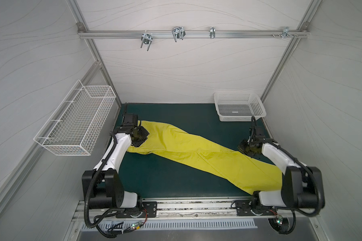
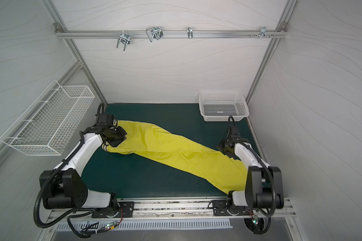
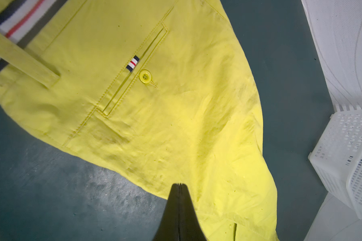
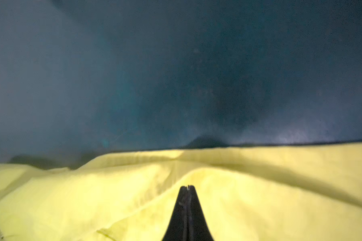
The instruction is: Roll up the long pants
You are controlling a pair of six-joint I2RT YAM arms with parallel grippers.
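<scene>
Yellow long pants [image 1: 181, 146] lie folded lengthwise in one long strip, slanting from the back left of the table to the front right. The striped waistband [image 3: 16, 32] and a buttoned pocket [image 3: 132, 68] show in the left wrist view. My left gripper is shut above the waist end, with nothing visible between its fingers. Over the back edge of the lower leg, my right gripper is also shut. No cloth shows pinched in it; whether its tips touch the fabric I cannot tell. Small wrinkles run along the fabric [image 4: 88, 180] beneath it.
A white plastic basket [image 1: 239, 118] stands at the back right corner of the dark green table [image 1: 165, 180]. To the left hangs a white wire basket [image 1: 74, 120]. Free table lies behind the pants and in front of their left half.
</scene>
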